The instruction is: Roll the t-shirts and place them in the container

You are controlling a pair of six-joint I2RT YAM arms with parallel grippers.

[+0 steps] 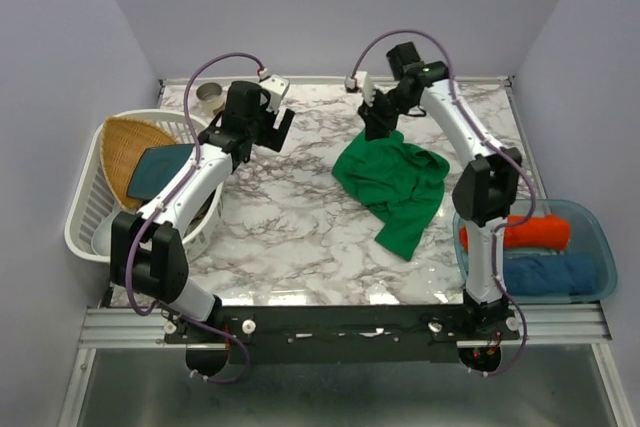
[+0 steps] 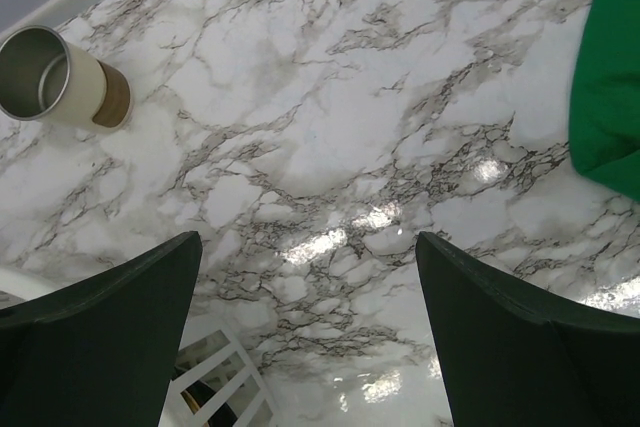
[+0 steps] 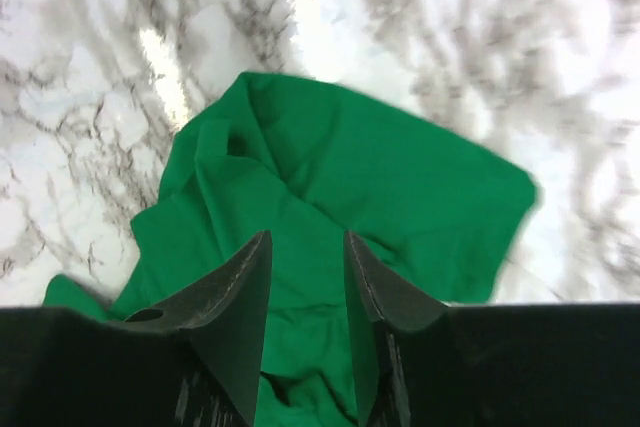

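The green T-shirt (image 1: 390,187) lies crumpled on the marble table, one strip trailing toward the front; it fills much of the right wrist view (image 3: 300,177). Above its upper part is my right gripper (image 1: 375,122), open, its fingertips (image 3: 258,257) over the cloth. My left gripper (image 1: 280,122) stands open at the back left, with only bare table between its fingers in the left wrist view, apart from the white basket's edge.
A white basket (image 1: 88,187) with trays fills the left side; a metal cup (image 2: 85,87) stands behind it. A blue bin (image 1: 597,247) at right holds orange and blue rolls (image 1: 540,272). The table's middle is mostly clear.
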